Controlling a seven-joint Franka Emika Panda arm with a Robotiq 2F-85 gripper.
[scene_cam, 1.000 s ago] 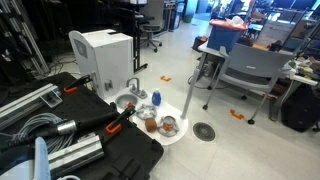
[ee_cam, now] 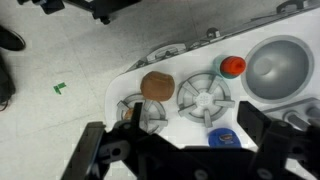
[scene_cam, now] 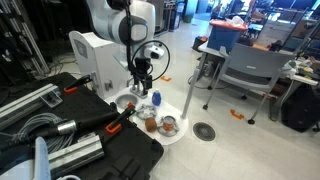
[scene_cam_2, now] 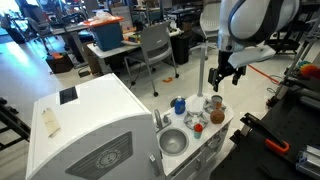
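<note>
My gripper is open above the white toy kitchen counter, with nothing held between its fingers. Below it in the wrist view are a brown round object and a grey burner. A red-topped item sits by the metal sink. The blue bottle shows near the right finger, which covers part of the scene. In exterior view 2, a metal pot stands behind the brown object.
A tall white cabinet rises at the sink end of the counter. Black table parts and an orange-handled clamp lie close to the counter's front. A grey chair stands beyond it; the floor between is mostly open.
The arm has come down into exterior view 1 from above and now hangs lower over the counter. The objects on the counter look unmoved.
</note>
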